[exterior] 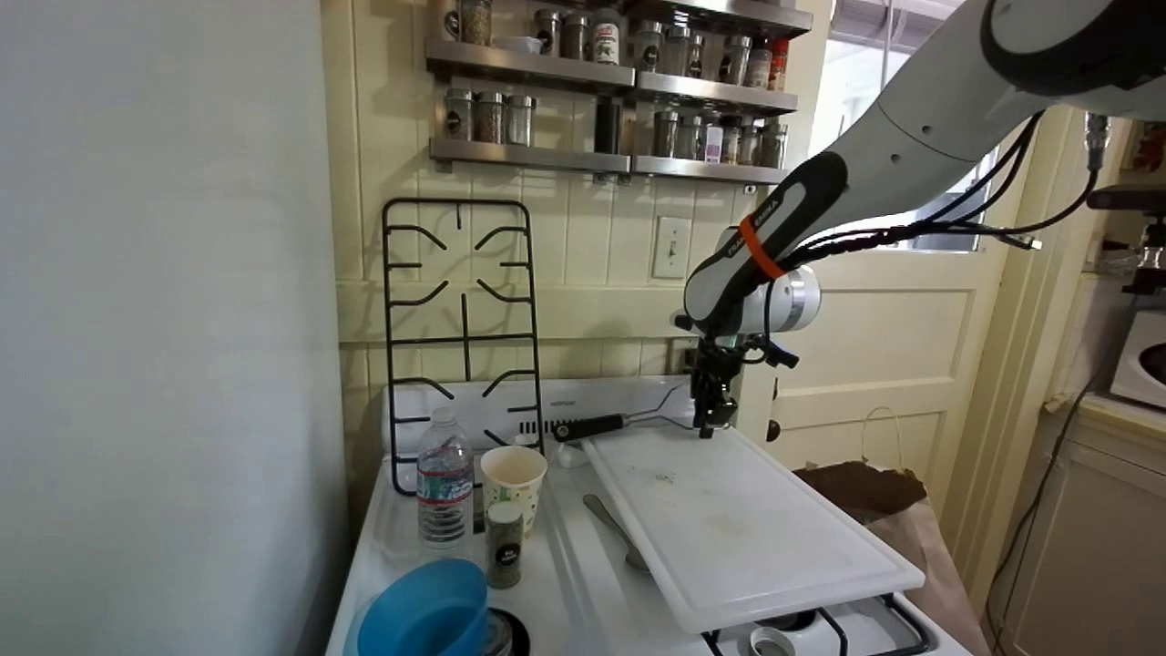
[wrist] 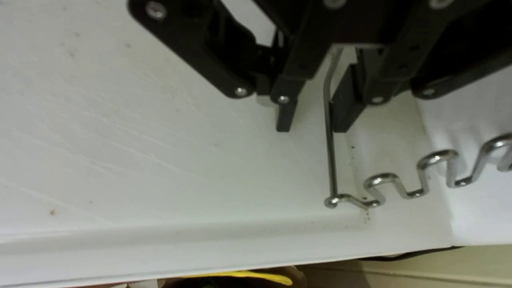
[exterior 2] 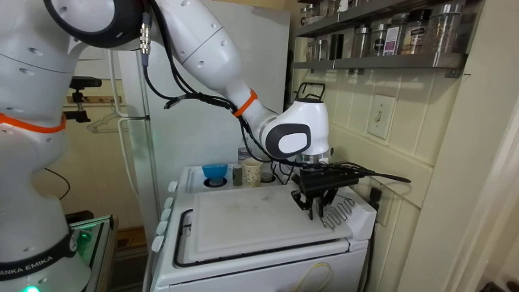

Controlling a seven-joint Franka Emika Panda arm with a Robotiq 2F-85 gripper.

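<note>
A potato masher with a black handle (exterior: 590,427) and a zigzag wire head leans at the back edge of the white cutting board (exterior: 732,514). Its wire head (exterior 2: 340,212) shows at the back right of the stove. My gripper points down over the board's back edge, part open. One straight wire arm (wrist: 330,149) of the masher runs between my fingers, close against or touching the right finger (wrist: 343,115); a gap separates it from the left one. Exterior view 1 has the gripper (exterior: 708,425) partly covering the masher's head.
Left of the board are a spoon (exterior: 618,532), a paper cup (exterior: 514,481), a water bottle (exterior: 444,481), a spice jar (exterior: 504,545) and a blue bowl (exterior: 424,609). A burner grate (exterior: 465,339) leans on the back wall. The board's top is clear.
</note>
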